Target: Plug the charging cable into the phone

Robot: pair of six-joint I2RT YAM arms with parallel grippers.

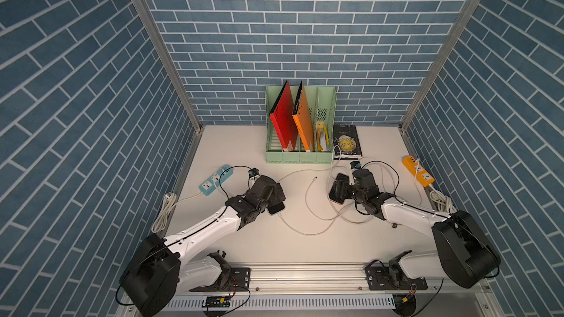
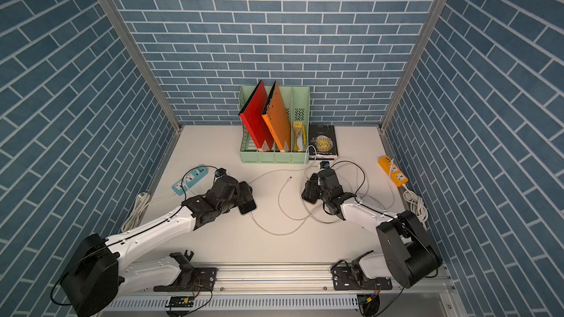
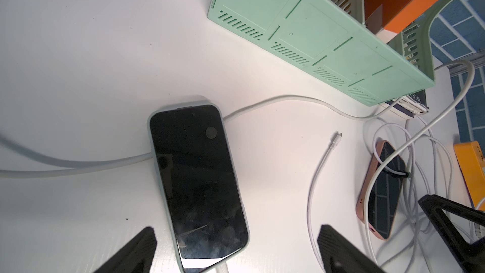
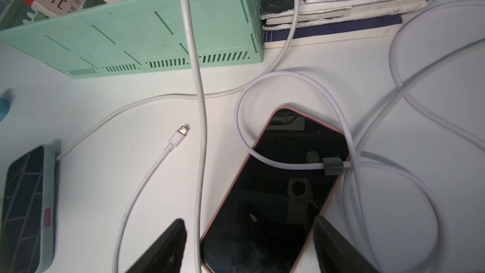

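Observation:
A dark-screened phone in a pale case point(image 3: 197, 182) lies face up beneath my left gripper, which stands open with nothing between its fingers. At the phone's lower edge a white cable end point(image 3: 221, 267) shows, its joint with the phone hidden. Another charging cable lies to the right, its loose connector point(image 3: 335, 140) bare on the table. A pink-edged phone point(image 4: 272, 192) lies face up under my right gripper, also open and empty. A cable loop with a dark tie point(image 4: 333, 166) crosses that phone.
Behind the phones stands a green file rack point(image 1: 298, 156), with books point(image 1: 346, 141) to its right. A blue power strip point(image 1: 215, 179) is at left, an orange one point(image 1: 417, 170) at right. The table's front middle is mostly clear.

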